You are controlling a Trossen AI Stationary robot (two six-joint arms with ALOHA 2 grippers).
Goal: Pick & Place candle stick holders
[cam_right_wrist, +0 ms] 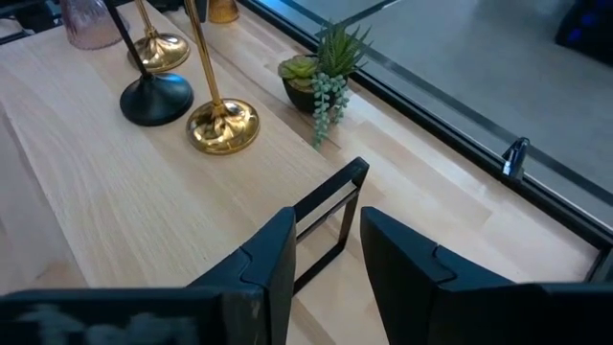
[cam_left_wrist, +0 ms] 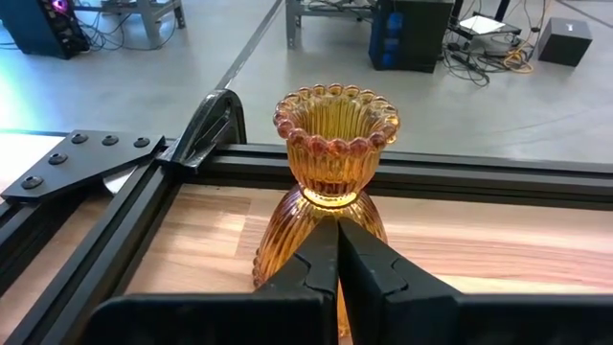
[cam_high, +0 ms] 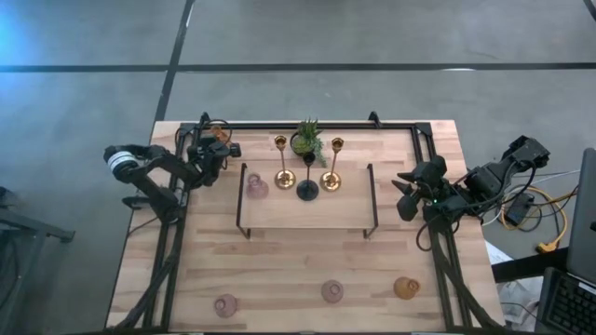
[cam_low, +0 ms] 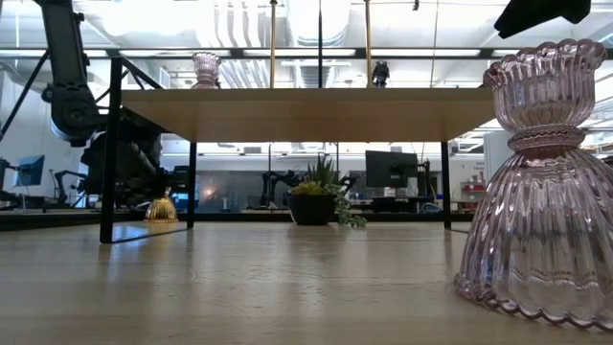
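Note:
An amber glass holder (cam_left_wrist: 332,144) stands upright on the table at the back left. Just in front of it my left gripper is shut, its fingertips together with nothing between them, covering part of the holder's base. On the raised shelf (cam_high: 303,212) are a pink glass holder (cam_high: 257,186), a black stick holder (cam_high: 307,189) and two gold ones (cam_high: 284,177) (cam_high: 330,180). Off the shelf's right end my right gripper stands open and empty. Along the front lie two pink holders (cam_high: 225,305) (cam_high: 332,291) and an amber one (cam_high: 406,288).
A potted plant (cam_high: 306,140) sits behind the shelf. The shelf's black end frame (cam_right_wrist: 335,220) shows beyond my right fingers. Black rails (cam_left_wrist: 479,182) run along the table's back and sides. Bare wood lies between the shelf and the front holders.

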